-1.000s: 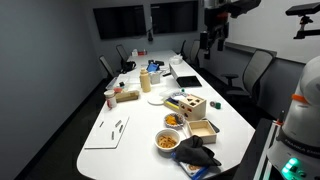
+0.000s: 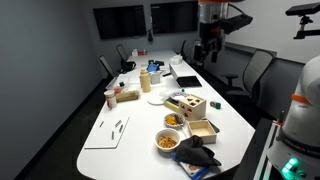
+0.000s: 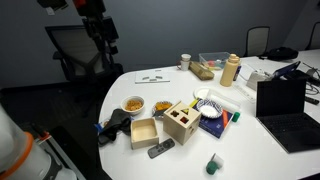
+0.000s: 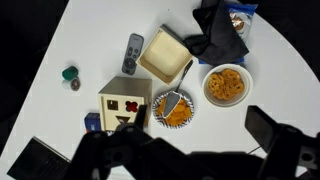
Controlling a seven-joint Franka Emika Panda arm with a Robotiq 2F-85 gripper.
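Note:
High above the table hangs my gripper, its fingers spread wide with nothing between them; it also shows at the top of exterior view 1 (image 2: 207, 55). Below it in the wrist view lie a wooden shape-sorter box (image 4: 124, 105), a patterned bowl of orange food (image 4: 179, 113) with a grey-bladed utensil (image 4: 172, 101) across it, and a white bowl (image 4: 217, 88) of orange rings. A shallow, empty wooden tray (image 4: 163, 57) sits beside a black cloth (image 4: 217, 42), which partly overlaps a blue packet (image 4: 242, 18).
A remote (image 4: 132, 54) and a small green item (image 4: 70, 73) lie near the tray and box. Farther back stand a white plate (image 3: 211, 106), a tan bottle (image 3: 230, 71), a clear bin (image 3: 214, 59) and a black laptop (image 3: 287, 112). Open white table surface lies around the bowls.
In exterior view 1 my gripper has shifted slightly left and down. The objects on the table have not visibly moved.

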